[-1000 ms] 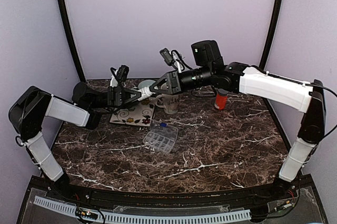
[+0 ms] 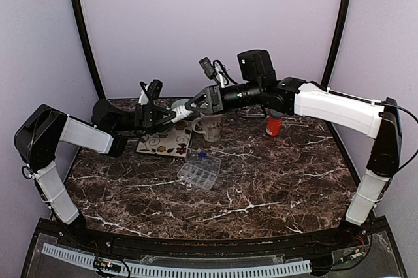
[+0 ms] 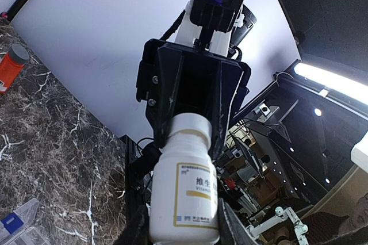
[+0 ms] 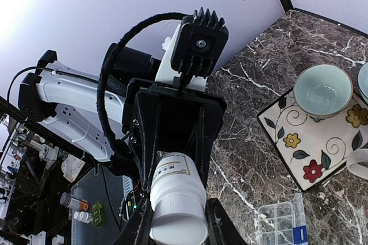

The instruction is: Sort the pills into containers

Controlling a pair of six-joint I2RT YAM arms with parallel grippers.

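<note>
A white vitamin bottle (image 3: 185, 196) is held in the air between my two grippers, above the back of the table. My left gripper (image 2: 172, 117) is shut on its labelled body. From the other side, my right gripper (image 2: 195, 104) is shut on the white cap (image 4: 179, 222). The cap appears seated on the bottle; whether it is loose cannot be told. Below them on the table lies a clear compartment box (image 2: 199, 172) with its lid open and a blue latch (image 4: 299, 234). Its compartments look empty. Any pills inside the bottle are hidden.
Behind the box lies a floral tray (image 2: 160, 144), with a pale green cup (image 4: 323, 91) on it. A mug (image 2: 212, 129) stands at the tray's right. Farther right is a red bottle (image 2: 274, 123) with a grey cap. The table's front and right are clear.
Both arms have shifted very slightly, the left one a little to the right. The bottle stays between the grippers in nearly the same spot.
</note>
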